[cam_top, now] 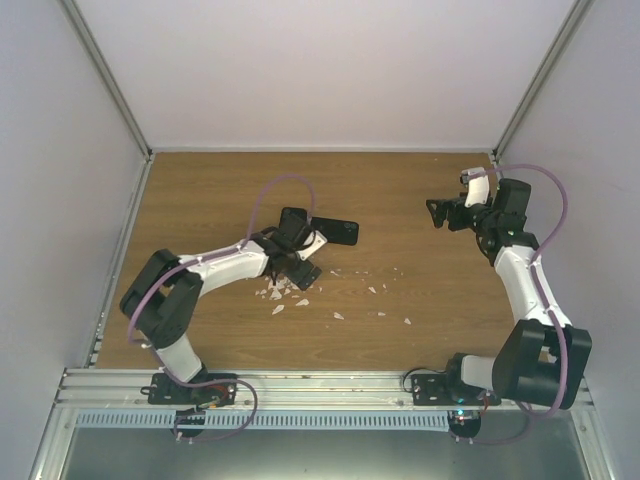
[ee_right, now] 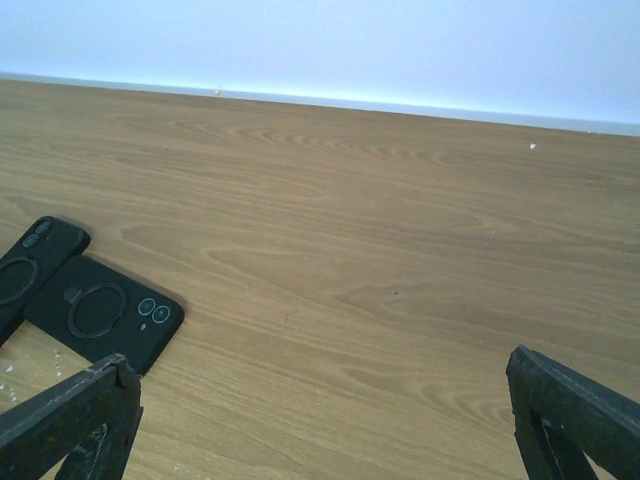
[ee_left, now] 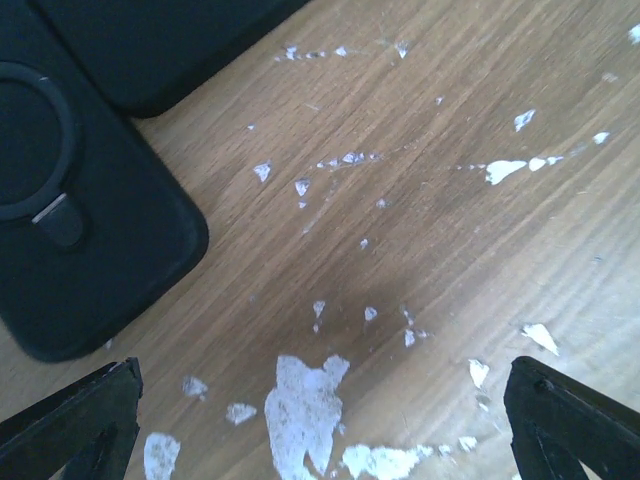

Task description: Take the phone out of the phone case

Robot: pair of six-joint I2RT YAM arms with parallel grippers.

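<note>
Two black phone-shaped pieces lie side by side on the table, each with a ring on its back; whether a phone sits inside either case cannot be told. One case (ee_right: 130,310) lies crosswise with its camera end to the right. The other case (ee_left: 130,260) stands lengthwise at its left, partly covered from above by my left arm. My left gripper (cam_top: 304,270) hangs low over the table just in front of both, open and empty. Off to the right, my right gripper (cam_top: 445,213) is also open, nothing between its fingers.
White flakes or worn patches (ee_left: 305,410) mark the wood under and around my left gripper. Bare table (ee_right: 330,280) stretches across the middle and right. A pale wall (cam_top: 320,80) closes off the back.
</note>
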